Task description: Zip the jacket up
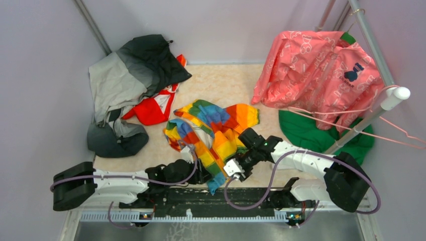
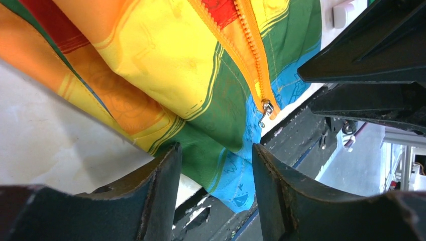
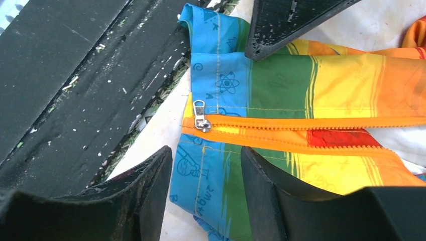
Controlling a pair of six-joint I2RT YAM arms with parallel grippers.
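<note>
The rainbow striped jacket (image 1: 216, 135) lies in the middle of the table, its lower hem near the front edge. Its orange zipper runs down to a metal slider with pull at the hem, also seen as the slider (image 3: 202, 120) in the right wrist view. My left gripper is over the hem, fingers apart, left of and below the slider, with nothing held. My right gripper hovers open at the hem, fingertips either side below the zipper, with nothing held.
Grey and red garments (image 1: 125, 85) lie back left. A pink garment (image 1: 311, 70) hangs from the rail at right, above green cloth (image 1: 296, 125). The dark table edge (image 3: 60, 90) borders the hem. Bare tabletop shows at the back middle.
</note>
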